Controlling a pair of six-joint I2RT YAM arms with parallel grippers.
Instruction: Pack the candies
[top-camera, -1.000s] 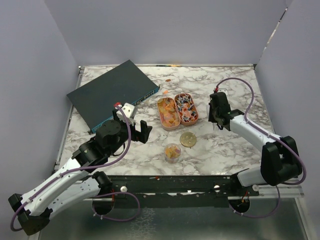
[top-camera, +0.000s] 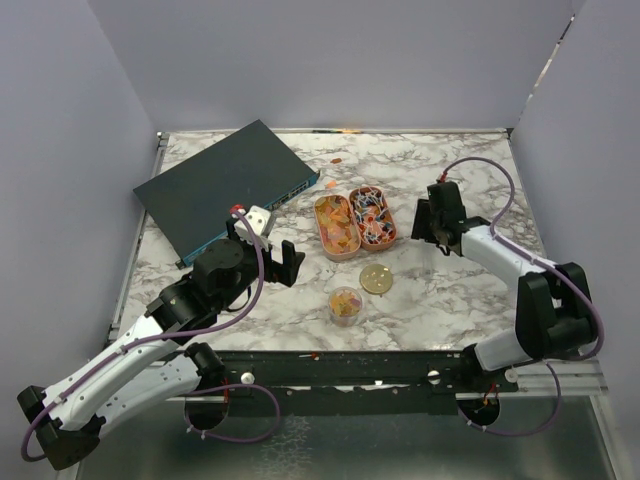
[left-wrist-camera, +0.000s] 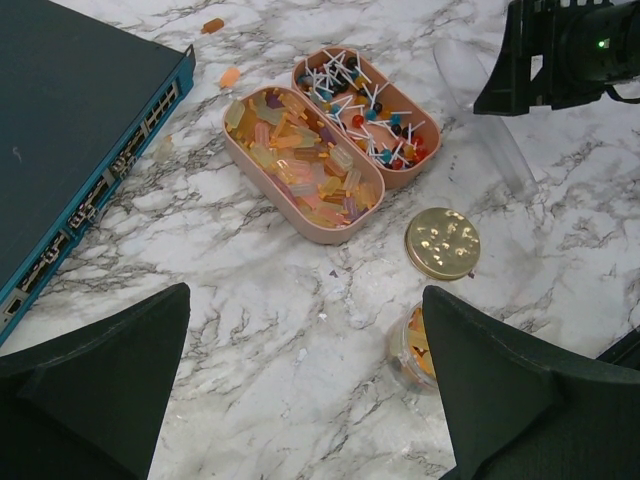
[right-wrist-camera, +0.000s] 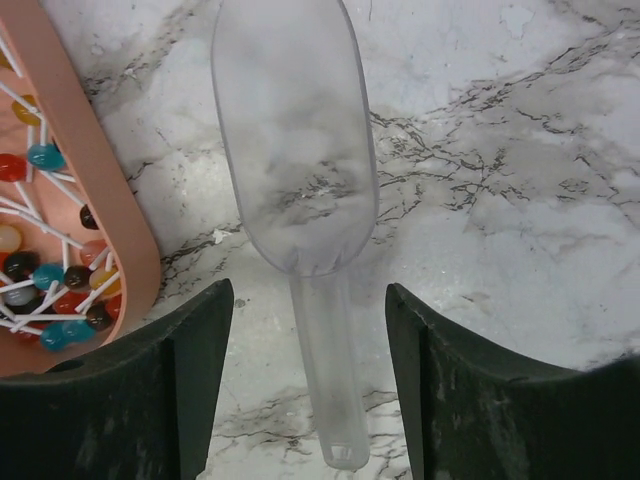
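A clear plastic scoop (right-wrist-camera: 300, 140) lies flat on the marble table, right of the lollipop box (left-wrist-camera: 412, 120). My right gripper stands open above it, one finger to each side of the handle and clear of it. My left gripper is open and empty over the table's left part. Beside the lollipops sits a pink box of translucent candies (left-wrist-camera: 238, 150). Toward the front stands a clear jar (top-camera: 345, 318) with some orange and yellow candies inside; its gold lid (left-wrist-camera: 442, 244) lies on the table behind it.
A large dark panel with a teal edge (top-camera: 225, 185) covers the back left. Two loose orange pieces, one a candy (left-wrist-camera: 229, 77), lie near its corner. Marble right of the scoop (right-wrist-camera: 520, 230) is bare.
The scoop has come down onto the table and turned in view. The left arm has not moved.
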